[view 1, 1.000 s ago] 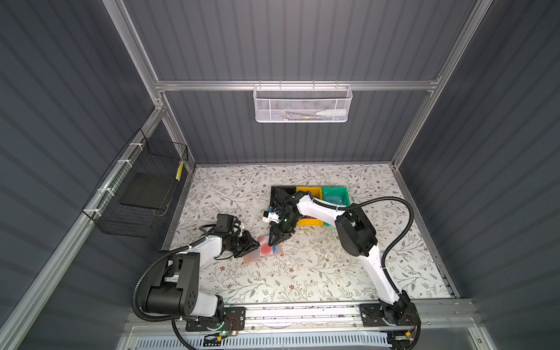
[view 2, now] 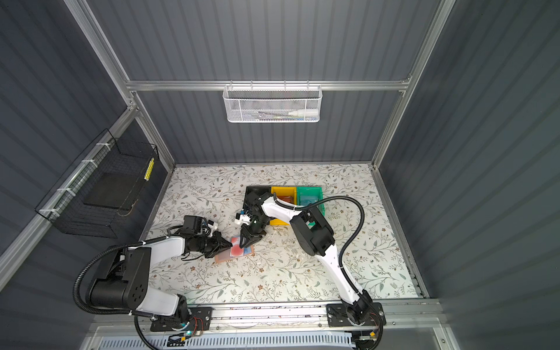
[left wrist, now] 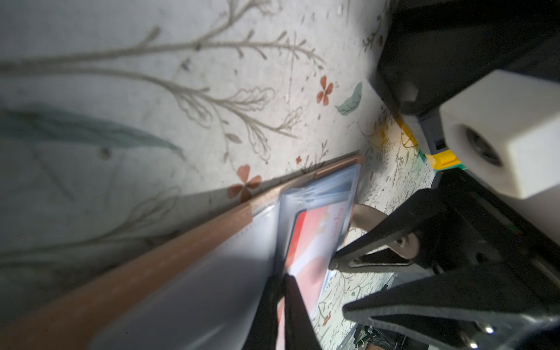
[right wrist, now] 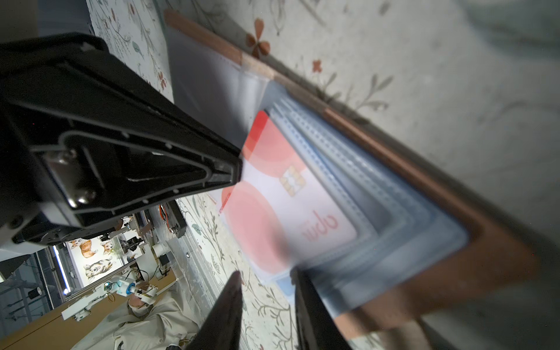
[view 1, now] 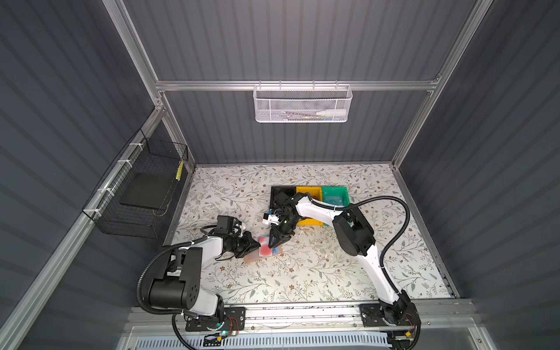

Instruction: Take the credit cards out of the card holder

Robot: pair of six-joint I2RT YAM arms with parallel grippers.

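Note:
The open card holder (right wrist: 495, 262) lies on the floral table, tan outside, with a pale left flap (left wrist: 192, 291) and blue-grey sleeves on the other side. A pink-and-white credit card (right wrist: 280, 215) with a chip sits among those sleeves. My left gripper (view 1: 250, 248) is low over the flap, its fingertips beside the card's edge; it is shut, with nothing clearly between them. My right gripper (view 1: 274, 239) is over the card, one black finger reaching onto its edge in the right wrist view; how far apart its fingers stand is hard to tell.
A divided tray with black, yellow (view 1: 309, 191) and green (view 1: 335, 191) compartments stands behind the grippers. A black wire basket (view 1: 140, 192) hangs on the left wall, a white mesh basket (view 1: 302, 102) at the back. The table's right side is clear.
The left arm has shifted slightly in the top left view. The right gripper and card holder look almost unchanged.

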